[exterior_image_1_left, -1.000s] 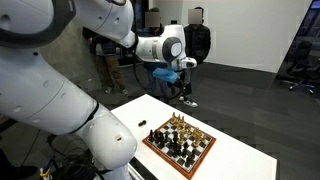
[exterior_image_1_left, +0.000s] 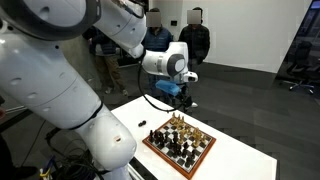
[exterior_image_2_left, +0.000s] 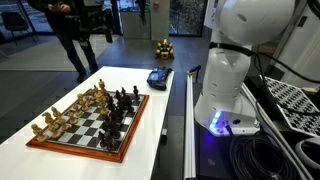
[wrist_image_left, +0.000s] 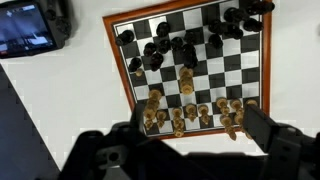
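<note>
A chess board with a brown wooden rim (wrist_image_left: 124, 81) lies flat on the white table, crowded with dark and gold pieces. In the wrist view, dark chess pieces (wrist_image_left: 177, 43) fill the upper side, while gold chess pieces (wrist_image_left: 203, 109) line the lower side. One gold chess piece (wrist_image_left: 186, 87) stands nearer the board's middle. High above the board hangs my gripper, open, with nothing between its fingers. In the first exterior view the gripper (exterior_image_1_left: 184, 103) is over the board's far side, clear of every piece.
A small black device with a screen (wrist_image_left: 27, 28) lies on the table beside the board. Bare white table (exterior_image_1_left: 240, 158) stretches to the board's right in the first exterior view. People stand in the background.
The arm and gripper have come down slightly toward the board. The chess pieces look unmoved.
</note>
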